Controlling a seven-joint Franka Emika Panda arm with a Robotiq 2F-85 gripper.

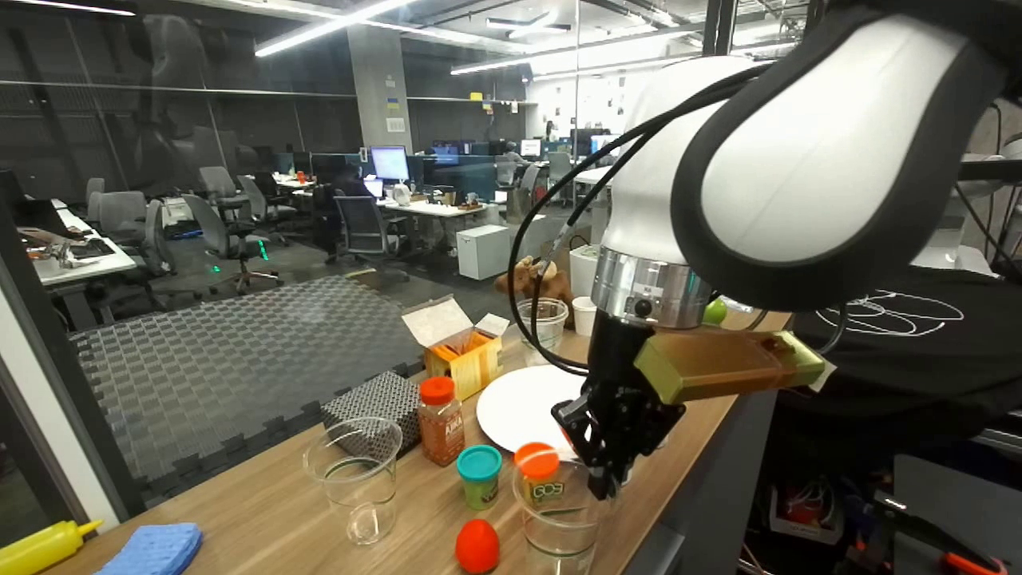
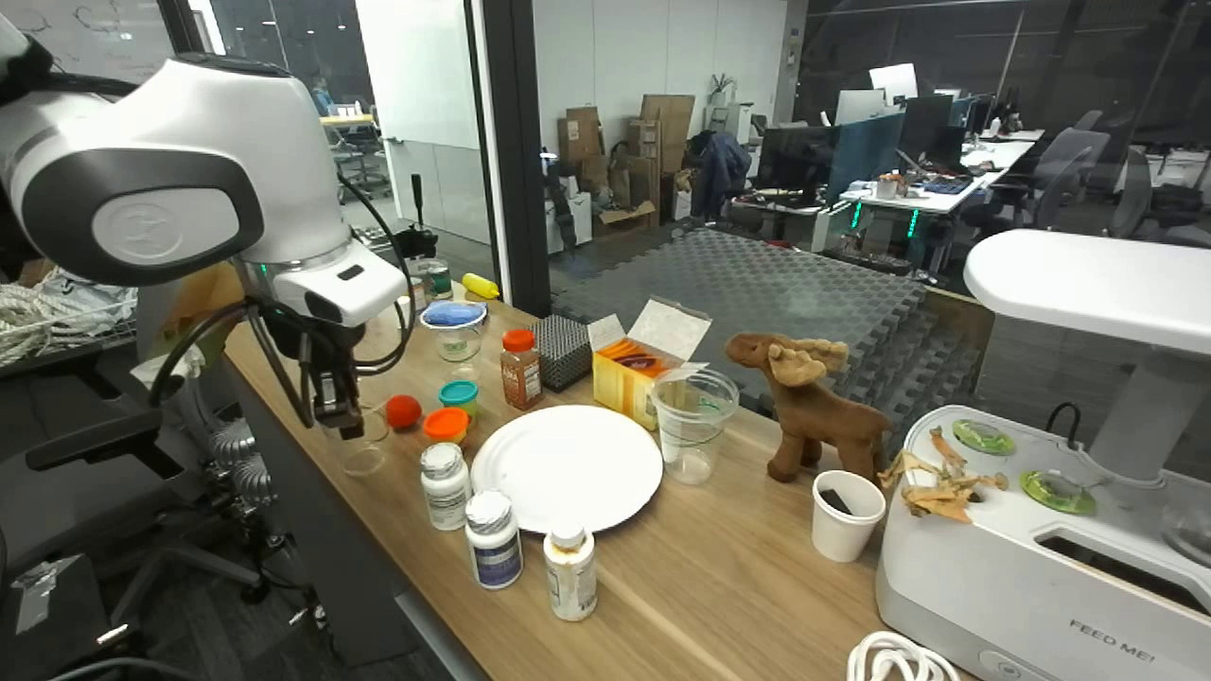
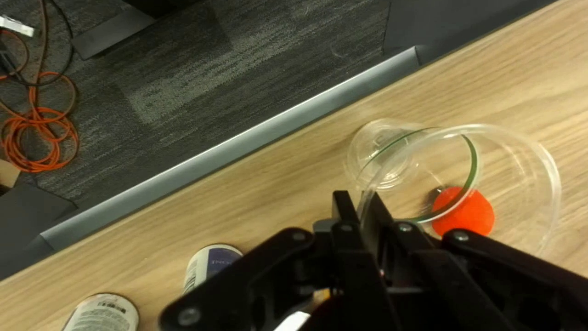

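Observation:
A clear plastic cup with a thin green line stands at the table's near edge in exterior view 1. My gripper is shut on its rim, one black finger on either side of the wall. In the wrist view the cup spreads to the right of the fingers, its mouth toward the camera. Through its clear side shows a red ball. From exterior view 2 my gripper hangs at the table's left edge, over the faint cup. Whether the cup's base touches the table I cannot tell.
Close by are tubs with orange and teal lids, and several white bottles. A white plate lies mid-table. Another clear cup stands left of the ball. The table edge drops to the floor.

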